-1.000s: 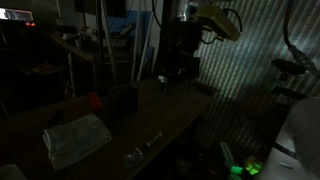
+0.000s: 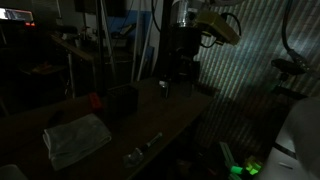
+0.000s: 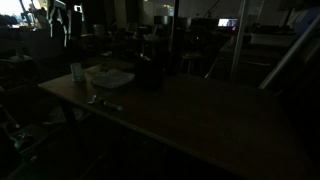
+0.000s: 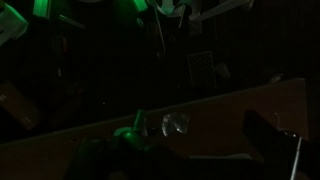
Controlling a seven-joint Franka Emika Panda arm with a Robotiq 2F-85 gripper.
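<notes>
The room is very dark. My gripper [image 2: 178, 88] hangs over the far right end of the wooden table [image 2: 185, 117] in the first exterior view. In the wrist view its two dark fingers stand well apart. Between and beyond them, a clear, shiny object [image 4: 175, 123] lies near the table edge, with no contact visible. A folded light cloth [image 2: 75, 141] rests on the near left of the table. A small pale tool-like item [image 2: 142, 149] lies by the front edge. Behind the cloth stands a dark box [image 2: 121, 101].
A small red object [image 2: 95, 102] sits beside the dark box. In the second exterior view, a pale cup [image 3: 77, 72] stands at the table's left end, and the table's right half [image 3: 220, 115] looks bare. Green-lit items [image 2: 253, 165] are on the floor.
The arm's end shows only a slight shift over the table's far end. The cloth, the box and the small tool-like item have not moved.
</notes>
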